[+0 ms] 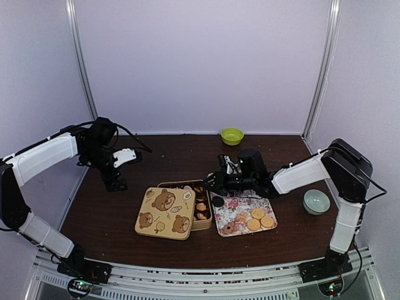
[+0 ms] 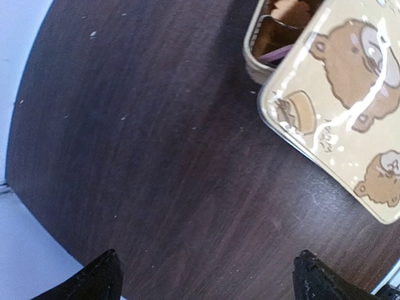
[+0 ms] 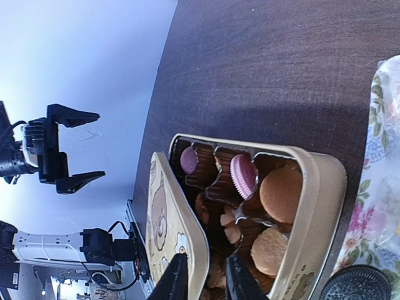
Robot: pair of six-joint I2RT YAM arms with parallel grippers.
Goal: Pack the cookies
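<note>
The cookie box (image 3: 319, 181) stands open on its right side, with a pink cookie (image 3: 242, 175), round tan cookies (image 3: 281, 194) and small brown pieces in its compartments. Its cream bear-print lid (image 1: 164, 214) lies askew over the left part, tilted, hiding what is beneath. At the lid's right edge and above the box is my right gripper; its fingers are part open, and no grip on the lid shows. Off to the left, over bare table, my left gripper is wide open and empty.
Right of the box lies a floral tray (image 1: 250, 215) bearing round tan cookies (image 1: 257, 213) and a dark cookie (image 3: 356, 286). A green bowl (image 1: 232, 136) stands at the back, a pale bowl (image 1: 316, 202) at the far right. The front table strip is clear.
</note>
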